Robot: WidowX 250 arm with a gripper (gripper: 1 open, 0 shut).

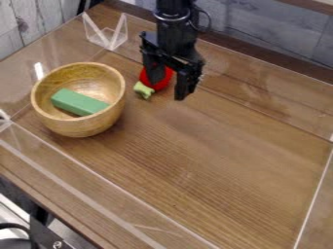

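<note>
My dark gripper (170, 63) hangs at the top centre of the view, open, over a red object (158, 80). The red object is partly hidden behind the gripper, with a small pale green piece (143, 90) at its lower left. I cannot tell whether the fingers touch either.
A wooden bowl (108, 122) at the left holds a green block (78, 105). A clear object (105, 34) lies at the upper left, near the table's edge. The wooden table (221, 175) is bare at the right and front.
</note>
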